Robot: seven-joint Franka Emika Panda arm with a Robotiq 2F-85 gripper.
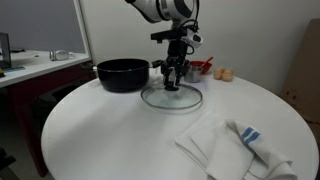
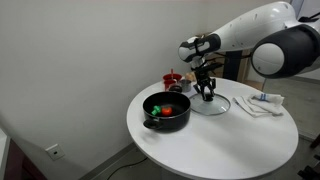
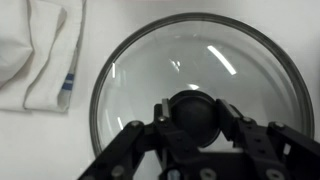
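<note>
My gripper is shut on the black knob (image 3: 194, 118) of a round glass lid, which shows in the wrist view between the fingertips. The clear lid (image 1: 157, 100) with its dark rim lies level, close over the white table; whether it touches the surface I cannot tell. Left of the lid in the first exterior view stands a black pot (image 1: 124, 74). From the second exterior view the pot (image 2: 166, 126) is uncovered, with red and green items (image 2: 167, 112) inside.
A folded white towel with a blue stripe (image 1: 230, 150) lies at the table's front right. Behind the arm are a red container (image 2: 171, 78) and several small brownish items (image 1: 224, 74). The front left of the table (image 1: 95, 130) is clear.
</note>
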